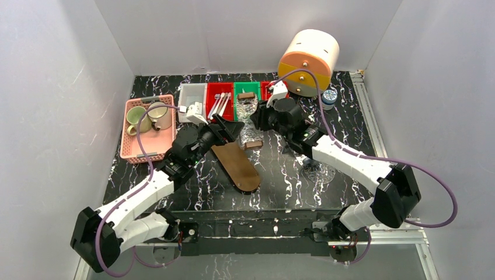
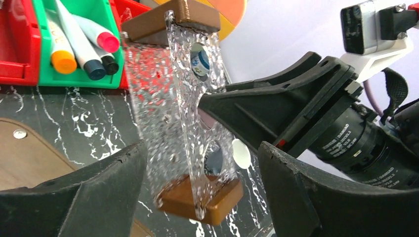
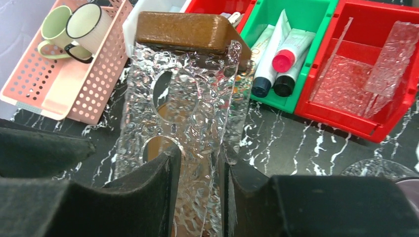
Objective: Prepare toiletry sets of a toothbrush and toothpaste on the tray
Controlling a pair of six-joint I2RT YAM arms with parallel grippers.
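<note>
A clear textured acrylic holder with round holes and brown end blocks (image 2: 200, 200) hangs above the table. My right gripper has its fingers on either side of a clear panel (image 3: 207, 113), closed in on it. Left of it my left gripper (image 1: 238, 126) stands open, its fingers (image 2: 106, 180) apart and the holder beyond them. Toothpaste tubes (image 2: 79, 42) lie in the green bin (image 3: 284, 101). White-handled toothbrushes (image 1: 222, 104) rest in the red bin to its left. The brown oblong tray (image 1: 238, 166) lies on the table below the grippers.
A pink basket (image 1: 148, 153) with two mugs stands at the left. At the back are a white bin (image 1: 191, 93) and a second red bin (image 3: 346, 121) with clear pieces in it. A rounded cabinet (image 1: 309, 58) fills the back right.
</note>
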